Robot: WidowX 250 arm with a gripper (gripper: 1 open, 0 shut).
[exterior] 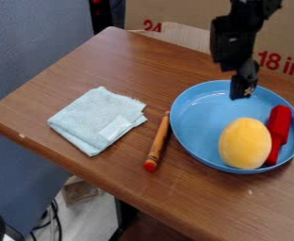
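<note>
My black gripper hangs at the top right, over the back of a blue plate; whether it is open or shut is hard to tell. On the plate sit a yellow round object and a long red object to its right. An orange stick with a red end lies on the table left of the plate. A folded light-blue cloth lies further left.
The wooden table is clear at the back left and along the front. A cardboard box stands behind it. The table's left edge drops to the floor.
</note>
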